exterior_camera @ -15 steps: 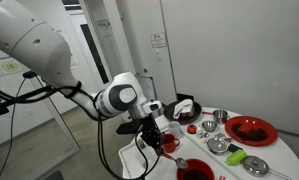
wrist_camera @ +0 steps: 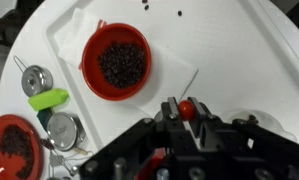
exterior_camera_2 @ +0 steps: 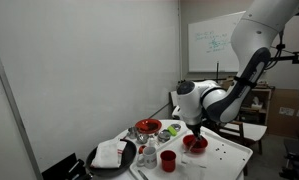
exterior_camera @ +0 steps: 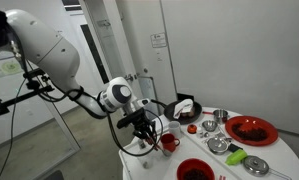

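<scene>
A small red-ended object (wrist_camera: 186,110) sits between the fingertips of my gripper, which is shut on it; a thin pale rod reaches away from it. The rest of its shape is hard to tell. In the wrist view, a red bowl (wrist_camera: 94,78) of dark beans lies up and left of the gripper, apart from it. A red mug (exterior_camera: 170,143) stands close beside the gripper (exterior_camera: 149,138) in the first exterior view. In the second exterior view the arm (exterior_camera_2: 204,102) hangs over the table near the bowl (exterior_camera_2: 195,143).
A large red plate (exterior_camera: 252,130) and a lidded pan (exterior_camera: 256,165) lie at the right of the table. A green-handled item (wrist_camera: 49,99) is near metal pots. A clear container (wrist_camera: 264,122) stands right of the gripper. White tray surface (wrist_camera: 229,60) has a paper napkin and a few stray beans on it beyond the bowl.
My gripper has moved away from the red bowl, toward the left and back in the first exterior view, and now hangs beside the red mug.
</scene>
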